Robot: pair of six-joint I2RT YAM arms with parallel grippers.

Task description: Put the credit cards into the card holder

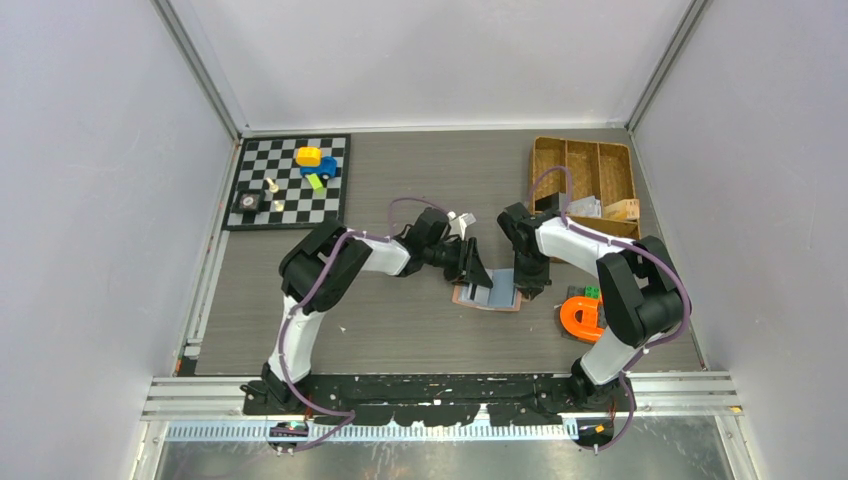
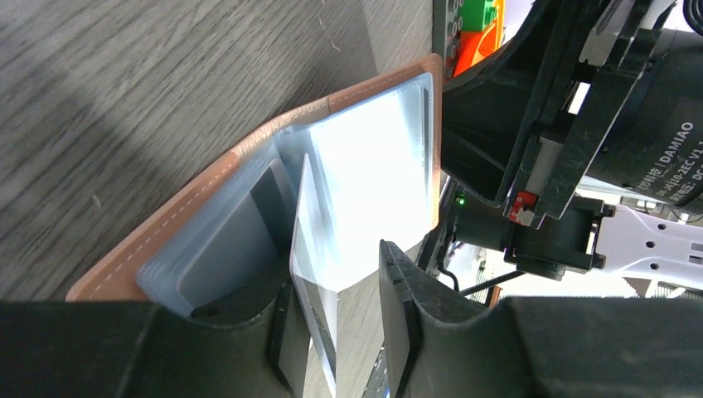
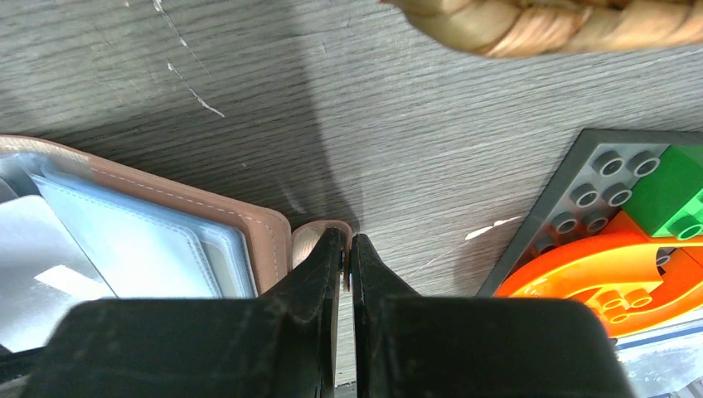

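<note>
The card holder (image 1: pixel 505 302) lies spread on the table, with a tan stitched border and clear bluish sleeves (image 2: pixel 377 149). A grey piece with a dark band, perhaps a card (image 2: pixel 232 257), shows within the left-hand sleeve. Over the holder, my left gripper is partly open. A thin translucent sheet (image 2: pixel 311 249) stands up by its left finger, with a gap to the other finger; whether it is a card or a sleeve flap, I cannot tell. My right gripper is shut on the holder's tan tab (image 3: pixel 319 232) at its right edge.
A wicker tray (image 1: pixel 583 150) at the back right holds several boxes and packets. Orange and green toy bricks (image 1: pixel 580 318) lie right of the holder, under the right arm. At the far left sits a checkered board (image 1: pixel 262 165) with toys. Bare table lies left of the holder.
</note>
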